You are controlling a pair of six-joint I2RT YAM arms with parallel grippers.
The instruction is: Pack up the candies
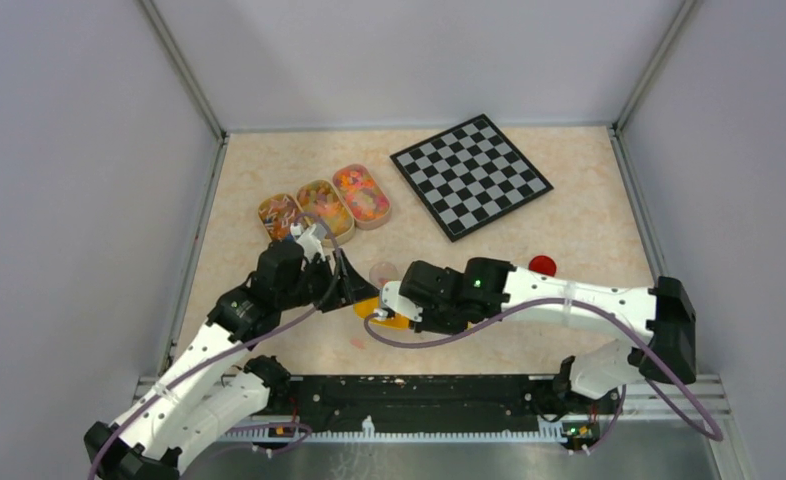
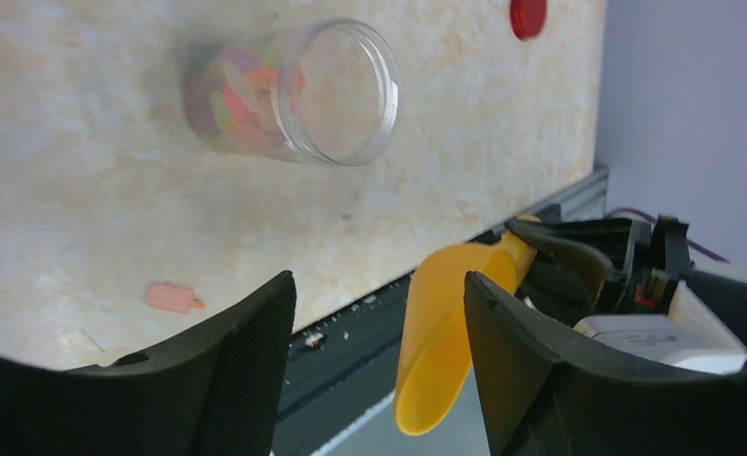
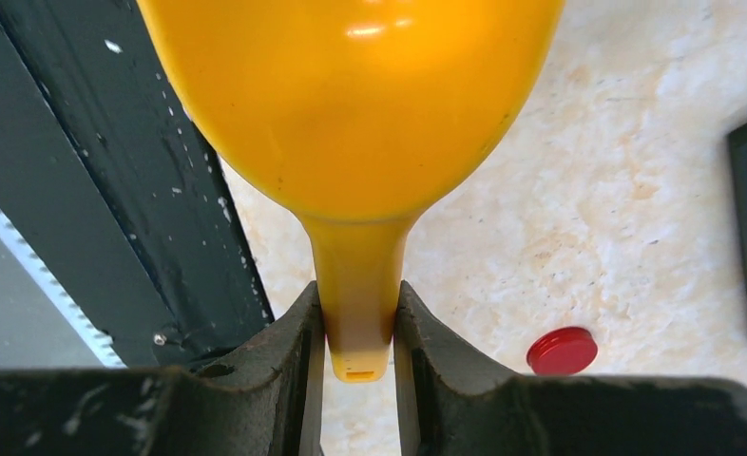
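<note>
A yellow scoop is gripped by its handle in my right gripper, its bowl stretching out ahead of the fingers. From the left wrist view the scoop looks empty on the side that shows. My left gripper stands open, nothing between its fingers, above the table and close to the scoop's bowl. A clear jar with colourful candies at its bottom stands on the table beyond the left fingers. One small pinkish candy lies loose on the table. The red lid rests on the right side.
Three boxes of candies stand at the upper left: one box, a middle box and a right box. A checkerboard lies at the back. The table's right half is mostly bare.
</note>
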